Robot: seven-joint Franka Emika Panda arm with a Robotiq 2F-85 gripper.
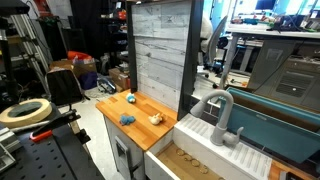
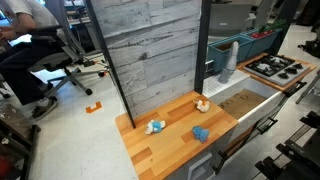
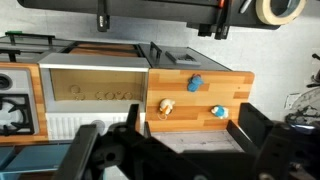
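Note:
Three small toys rest apart on the wooden counter: a blue one [image 1: 127, 118], a white-and-orange one [image 1: 157, 118] and a blue-and-white one [image 1: 131, 98]. From above, the wrist view shows the same blue toy [image 3: 196, 82], white-and-orange toy [image 3: 167, 106] and blue-and-white toy [image 3: 219, 111]. My gripper is open high over the scene, its dark fingers spread wide at the lower edge of that view. Nothing shows between them. Neither exterior view clearly shows the gripper.
Beside the wooden counter [image 2: 170, 149] an open drawer [image 3: 97, 83] has a wooden bottom. A grey faucet [image 1: 222, 118] rises by the white drying rack, and a stove [image 2: 274, 69] lies farther along. A tall white plank panel [image 2: 160, 60] backs the counter. A tape roll lies nearby.

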